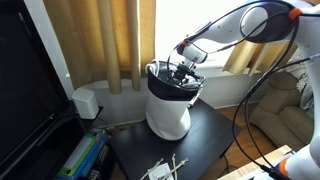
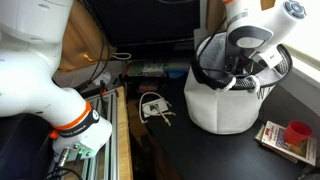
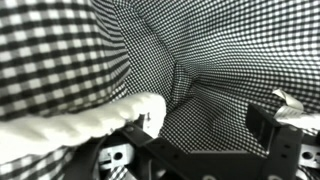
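Note:
A tall white basket (image 1: 168,116) with a dark checked lining (image 3: 215,45) stands on the dark table. My gripper reaches down into its mouth. In the wrist view the fingers stand apart, the right finger (image 3: 262,123) against the checked cloth, and I make out nothing held between them. A thick white rope handle (image 3: 75,125) runs in from the left and ends close by the left finger. A small pale tag-like piece (image 3: 290,103) shows beside the right finger. In exterior view 2 the arm hides much of the basket's inside.
A red cup (image 2: 297,132) rests on a flat stack (image 2: 285,143) right of the basket. A white cable (image 2: 155,107) lies on the table to its left. The table's (image 2: 190,155) front is clear in exterior view 2. Curtains and a window stand close behind.

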